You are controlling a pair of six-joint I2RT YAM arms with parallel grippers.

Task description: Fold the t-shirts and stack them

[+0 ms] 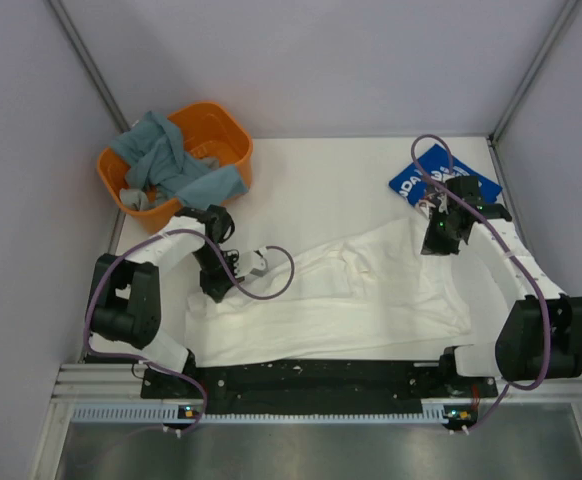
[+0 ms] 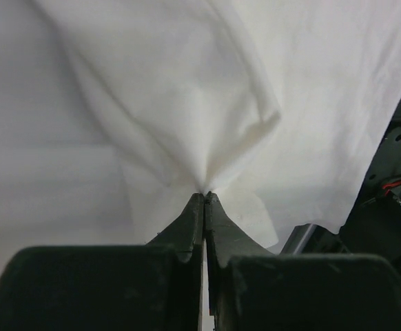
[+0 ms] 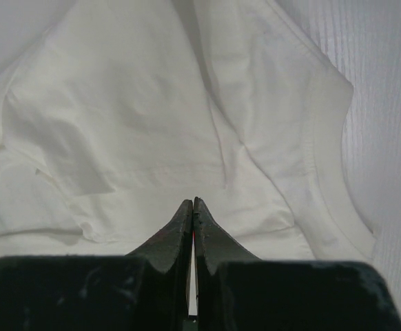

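Note:
A white t-shirt (image 1: 301, 318) lies spread across the front of the table, its far edge rumpled. At its left end is my left gripper (image 1: 215, 294), fingers shut. In the left wrist view the white cloth (image 2: 193, 103) draws together into creases at the fingertips, pinched between them. My right gripper (image 1: 428, 250) hovers over the shirt's right part. Its fingers (image 3: 180, 227) are shut in the right wrist view with no cloth between them, above a layered flap of the shirt (image 3: 118, 117).
An orange basket (image 1: 233, 135) with grey-blue shirts (image 1: 176, 165) stands at the back left. A blue folded shirt with white lettering (image 1: 408, 185) lies at the back right. The back middle of the table (image 1: 311, 180) is clear.

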